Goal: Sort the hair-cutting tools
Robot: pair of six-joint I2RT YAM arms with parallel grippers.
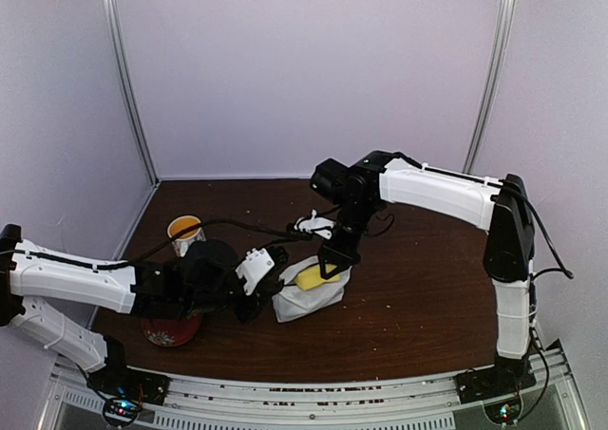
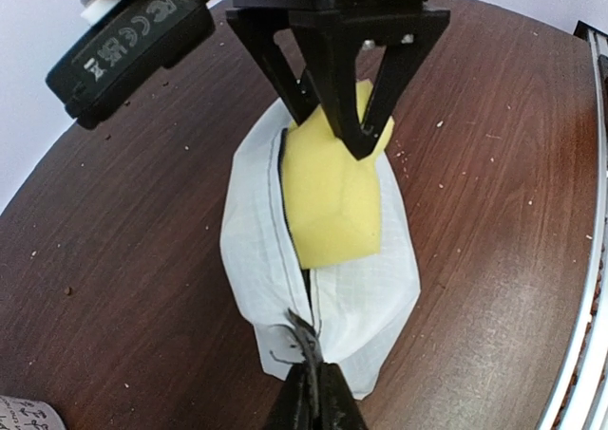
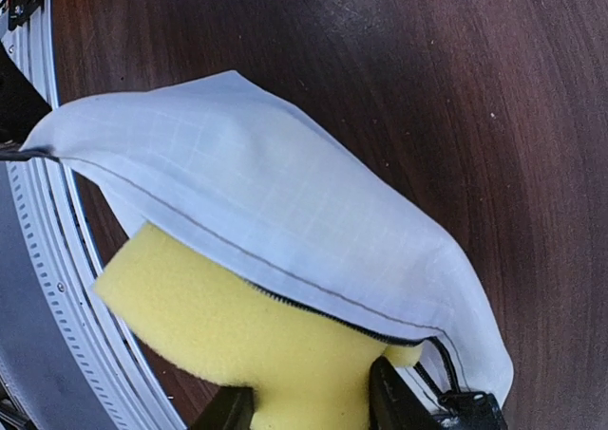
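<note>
A white zip pouch (image 2: pixel 271 212) lies low over the table, its dark-edged opening gaping in the left wrist view. Inside that opening sits a yellow foam block (image 2: pixel 328 202), part of it standing out. My right gripper is over the pouch with the block squeezed between its black fingers. At the near end of the opening, my left gripper is closed around the dark edge of the pouch. In the right wrist view that end is drawn out toward the left gripper. No hair cutting tools show; the pouch's inside is hidden.
Behind the left arm stands a white cup (image 1: pixel 195 235) with an orange inside. A red patterned round object (image 1: pixel 171 331) sits below that arm, partly covered by it. The table's right half (image 1: pixel 427 297) is bare.
</note>
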